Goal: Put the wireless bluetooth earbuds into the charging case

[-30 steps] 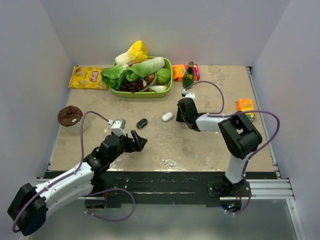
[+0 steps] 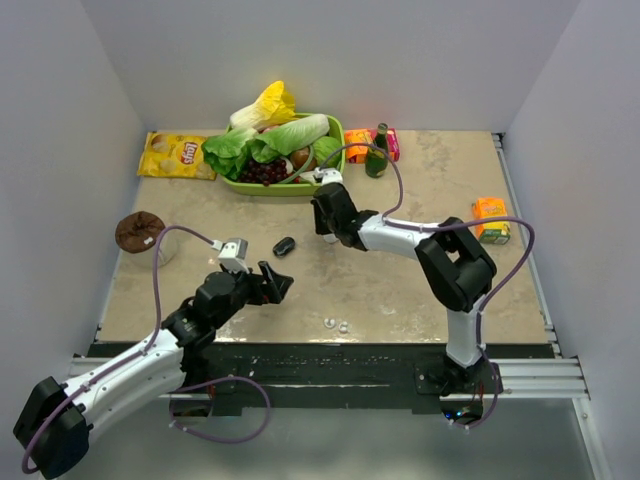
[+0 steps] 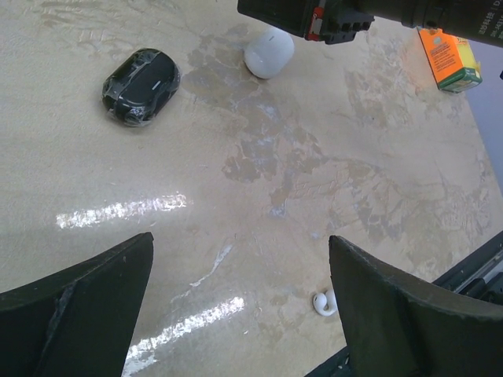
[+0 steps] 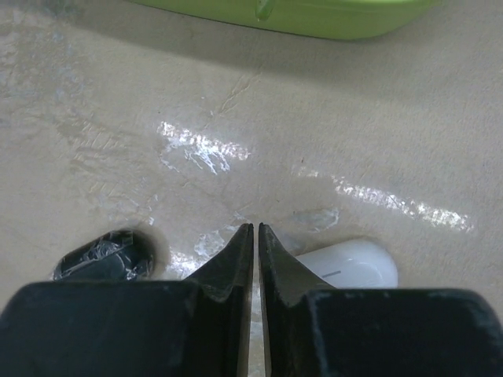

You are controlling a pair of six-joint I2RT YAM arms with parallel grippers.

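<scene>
A white rounded case (image 2: 330, 238) lies on the table mid-scene, mostly covered by the right arm in the top view. In the right wrist view, this white case (image 4: 357, 263) shows just right of the fingertips, partly behind the fingers. My right gripper is shut above the table, and nothing shows between its tips. Two small white earbuds (image 2: 330, 323) (image 2: 344, 327) rest near the table's front edge; the left wrist view shows white earbud parts (image 3: 320, 301) beside a finger. My left gripper (image 2: 278, 282) hangs open and empty, left of the earbuds.
A black rounded object (image 2: 284, 246) lies left of the white case. The green basket (image 2: 270, 189) of vegetables stands behind. Around the edges are a chip bag (image 2: 178, 156), a brown-lidded jar (image 2: 142, 232), a bottle (image 2: 378, 155) and an orange-green box (image 2: 491, 220). The front right table is clear.
My right gripper has moved left from beside the white case to over it, now covering much of it in the top view. The left arm stays nearly still, and the earbuds lie where they were.
</scene>
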